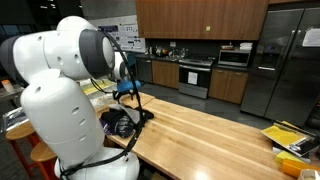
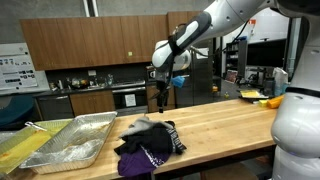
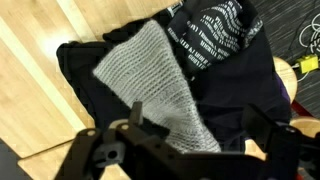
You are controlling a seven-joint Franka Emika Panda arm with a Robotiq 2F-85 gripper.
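Observation:
A pile of cloths lies at the table's end: a grey knit cloth [image 3: 150, 75] spreads over black cloth [image 3: 88, 72], beside a black piece with a white pattern [image 3: 213, 32]. In exterior view 2 the grey cloth [image 2: 147, 133] rests on top, black cloth [image 2: 160, 151] is around it, and purple cloth [image 2: 133, 164] shows at the front. Above the pile, apart from it, hangs my gripper [image 2: 159, 103], pointing down. From the wrist, the gripper is open, its fingertips wide apart with only cloth visible below. Part of the pile is hidden by my arm in exterior view 1.
A large shallow tray [image 2: 101, 147] stands left of the pile, with a yellow one [image 2: 12, 151] farther left. Yellow items [image 1: 286, 137] occupy the table's far right. Between them the wooden tabletop [image 1: 205, 137] is clear. Stools [image 1: 42, 152] stand beyond the table's left edge.

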